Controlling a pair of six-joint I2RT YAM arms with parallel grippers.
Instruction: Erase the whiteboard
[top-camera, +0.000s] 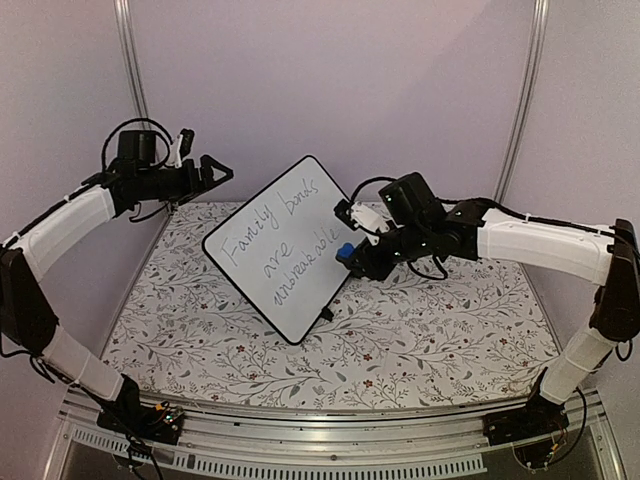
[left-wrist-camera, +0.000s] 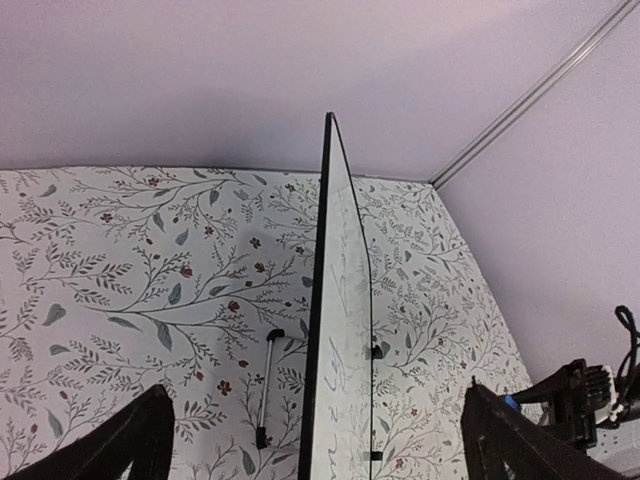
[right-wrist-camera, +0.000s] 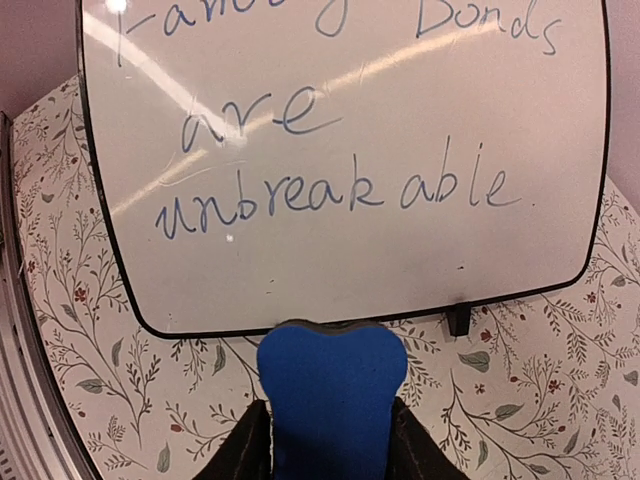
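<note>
The whiteboard (top-camera: 280, 250) stands propped, turned diagonally in the top view, with "Family bonds are unbreakable" written in blue; in the left wrist view the board (left-wrist-camera: 340, 300) is seen nearly edge-on. My left gripper (top-camera: 215, 173) is open and empty, up and left of the board's top-left edge. My right gripper (top-camera: 360, 258) holds a blue eraser (right-wrist-camera: 330, 390) between its fingers, at the board's right edge; in the right wrist view the writing lies above the eraser.
The floral table (top-camera: 420, 340) is clear in front of the board. A rod stand (left-wrist-camera: 265, 390) lies behind the board. Pale walls close in the back and sides.
</note>
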